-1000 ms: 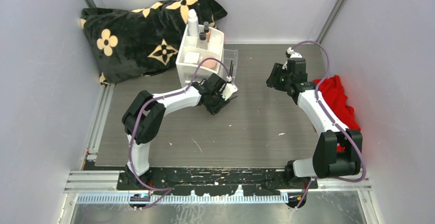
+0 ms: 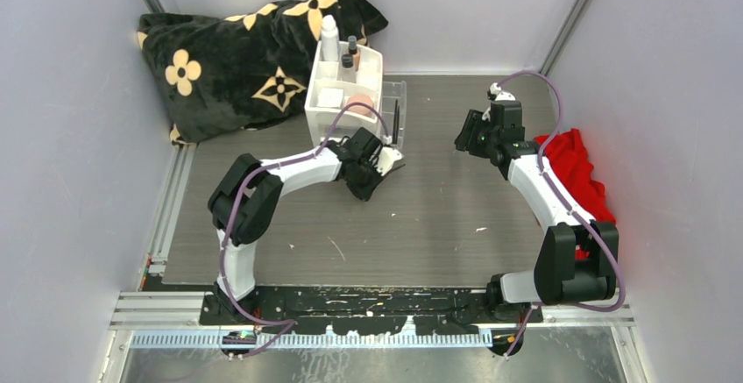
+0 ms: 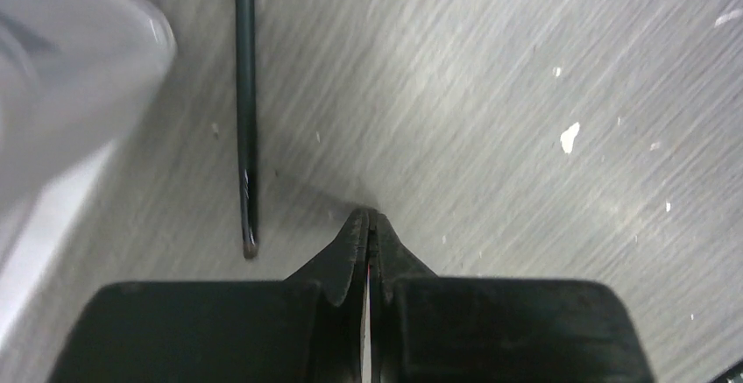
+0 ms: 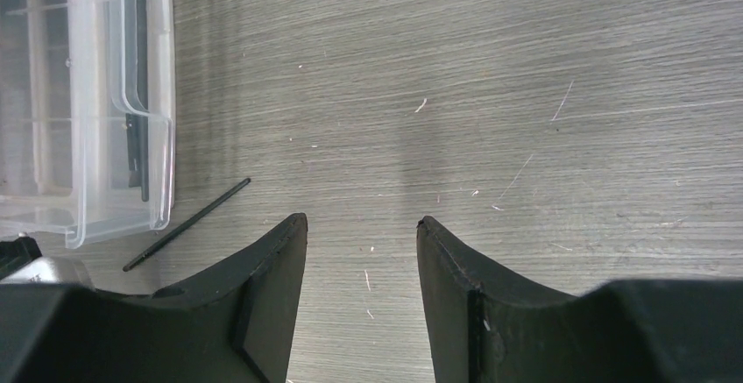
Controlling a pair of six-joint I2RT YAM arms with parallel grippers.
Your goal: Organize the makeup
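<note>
A thin black pencil [image 3: 248, 111] lies flat on the table beside the clear drawer's corner. To its right in the left wrist view, my left gripper is shut with nothing between its fingers; the pencil is outside them. From the right wrist view the same pencil [image 4: 188, 223] shows whole, slanting out near the drawer. The white organizer [image 2: 308, 102] stands at the back, holding a white bottle [image 2: 329, 38], smaller bottles and a pink round item [image 2: 358, 102]. Its clear drawer [image 4: 162, 164] is pulled out with dark sticks inside. My right gripper is open and empty above bare table.
A dark flowered cushion [image 2: 228, 72] leans behind the organizer at the left. Red cloth [image 2: 574, 173] is bunched by the right wall, beside the right arm. The table's middle and front [image 2: 421, 234] are clear.
My left gripper has just closed next to the black pencil without catching it, and the pencil still lies on the table. The right gripper stays still and open.
</note>
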